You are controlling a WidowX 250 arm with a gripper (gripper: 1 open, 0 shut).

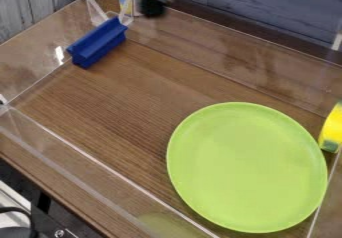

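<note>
The dark gripper (150, 0) is at the top edge, blurred, in front of the items at the back; whether it holds anything is hard to see. A blue rectangular block (98, 42) lies on the wooden table (114, 117) at the upper left, below and left of the gripper and apart from it. A large green plate (245, 166) lies at the lower right.
A yellow item (331, 129) sits at the right edge beside the plate. A yellow-labelled container (126, 0) stands at the back, partly hidden. Clear plastic walls edge the table. The middle of the table is bare.
</note>
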